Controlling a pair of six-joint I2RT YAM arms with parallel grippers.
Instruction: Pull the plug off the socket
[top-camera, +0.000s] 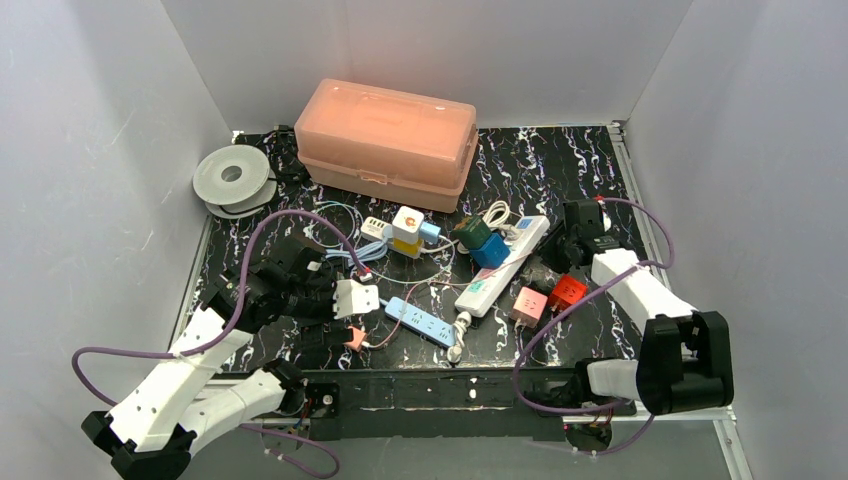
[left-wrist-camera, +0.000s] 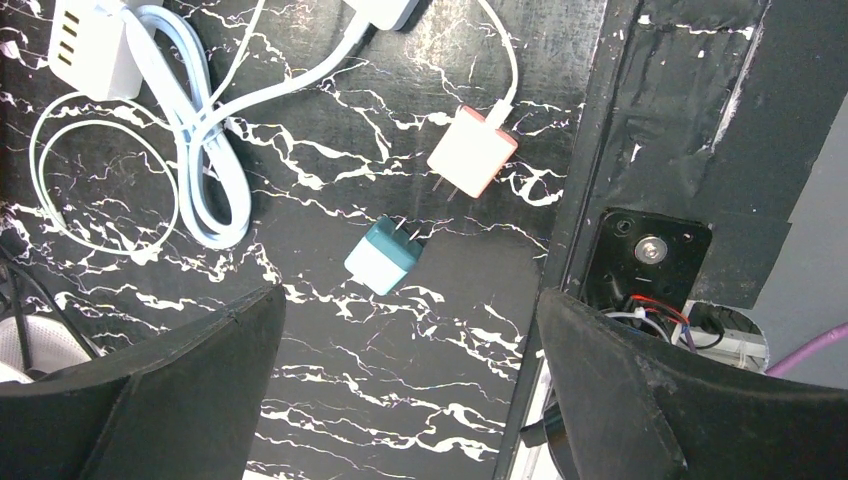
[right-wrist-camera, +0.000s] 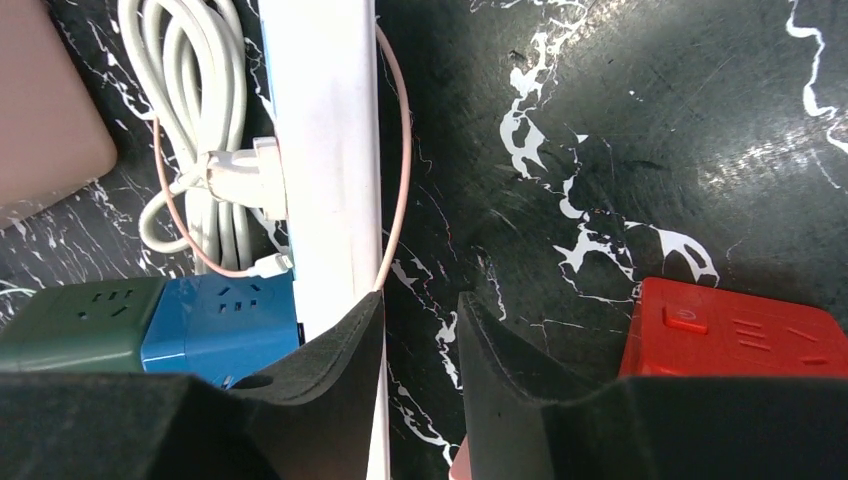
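My left gripper is open above the table, its fingers wide apart. A teal and white plug (left-wrist-camera: 383, 258) lies loose between and beyond them in the left wrist view, metal prongs bare. Near it is a pink charger (left-wrist-camera: 472, 152) with a white cable, its prongs also out in the open. My right gripper stands open by the right side of the white power strip (right-wrist-camera: 325, 130), with nothing between its fingers. A blue cube plug (right-wrist-camera: 222, 325) and a green one (right-wrist-camera: 80, 325) sit side by side against the strip's left side.
A red cube (right-wrist-camera: 735, 335) lies in front of my right gripper. A blue power strip (top-camera: 420, 322) and a pink cube (top-camera: 528, 306) occupy the front. The orange box (top-camera: 385, 145) and a cable reel (top-camera: 232, 176) stand behind. Loose cables cross the middle.
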